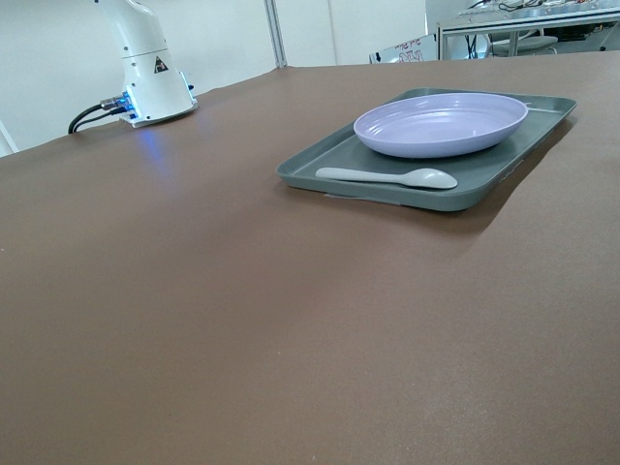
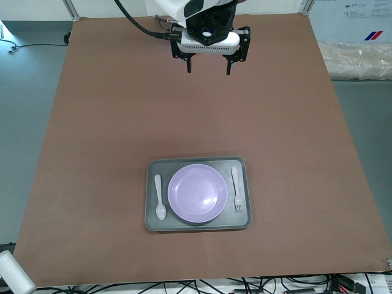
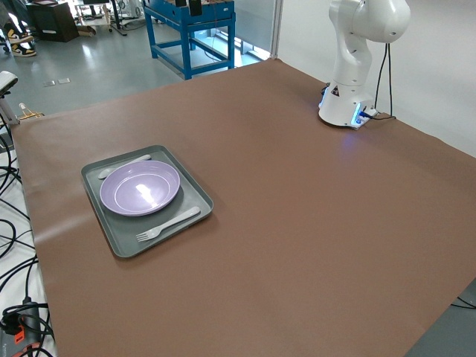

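A grey tray [image 2: 154,224] lies on the brown table [image 2: 196,110]. On it are a lilac plate [image 2: 197,192], a white spoon [image 2: 160,208] left of the plate and a white fork [image 2: 238,199] right of it, as the left view shows. In the right view the fork [image 3: 178,219] is on the near side. My gripper [image 2: 208,68] hangs at the far edge in the left view, well away from the tray, its two fingers spread with nothing visible between them.
The arm's base [image 3: 342,104] stands at the table's back edge by a white wall. The table around the tray is clear. Cables [image 3: 15,238] lie beyond one edge.
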